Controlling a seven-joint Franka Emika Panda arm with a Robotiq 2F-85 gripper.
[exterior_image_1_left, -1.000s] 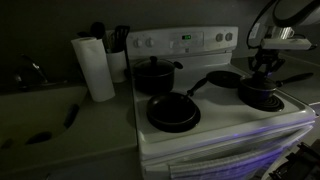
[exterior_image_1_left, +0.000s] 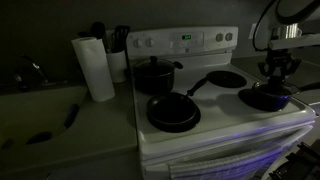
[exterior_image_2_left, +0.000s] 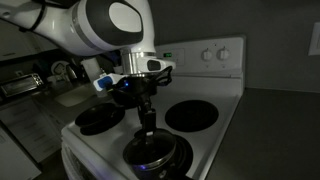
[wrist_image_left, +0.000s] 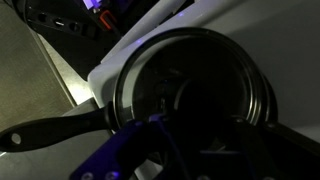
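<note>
A dark saucepan (exterior_image_1_left: 268, 97) with what looks like a glass lid (wrist_image_left: 232, 62) is at the stove's front right burner. Its long handle (wrist_image_left: 55, 130) points left in the wrist view. My gripper (exterior_image_2_left: 149, 128) comes down from above onto the middle of the lid and is shut there, apparently on its knob. The knob itself is lost in shadow. In the wrist view the dark fingers cover the lid's near part. Part of the burner (exterior_image_2_left: 184, 155) shows beside the pan in exterior view 2.
A frying pan (exterior_image_1_left: 173, 112) occupies the front left burner, and a lidded pot (exterior_image_1_left: 154, 74) the back left one. Paper towels (exterior_image_1_left: 94, 68) and a sink (exterior_image_1_left: 35, 112) lie further left.
The saucepan and my gripper have moved down and slightly right in exterior view 1. The pan now hides most of the burner that showed beneath it. The other cookware has stayed put.
</note>
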